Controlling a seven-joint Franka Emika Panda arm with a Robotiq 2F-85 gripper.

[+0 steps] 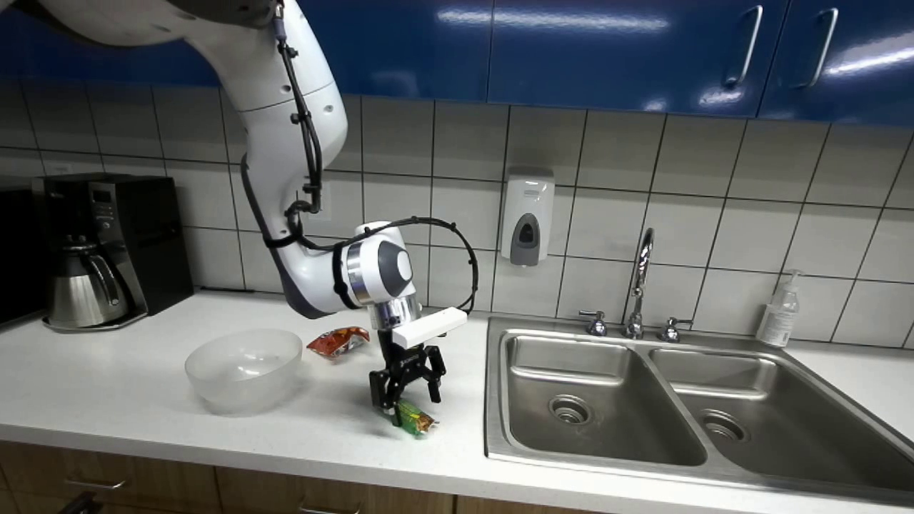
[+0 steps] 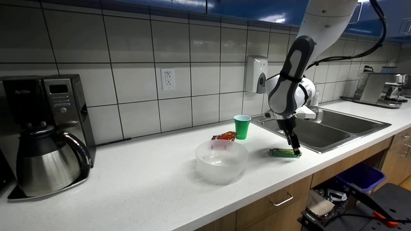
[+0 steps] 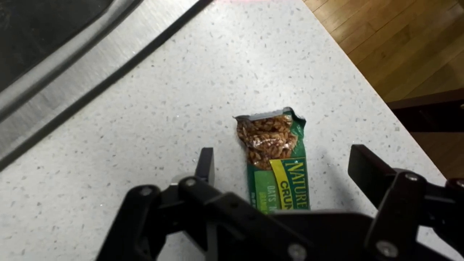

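Note:
A green granola bar [image 3: 278, 167] in its wrapper lies flat on the counter, its lower part hidden behind my gripper in the wrist view. My gripper is open above it, one finger on each side of the bar and a gap on both sides. From the side, the gripper [image 1: 417, 410] points down at the bar [image 1: 416, 420], close to the counter. In the second exterior view the fingertips overlap the right end of the bar [image 2: 283, 152]; whether they touch it, I cannot tell.
A translucent bowl [image 2: 222, 163] stands left of the bar. Behind it are a red snack bag [image 1: 338, 341] and a green cup [image 2: 241, 126]. The sink [image 1: 600, 394] lies to the right, the coffee maker [image 1: 111, 248] far left. The counter's front edge is near.

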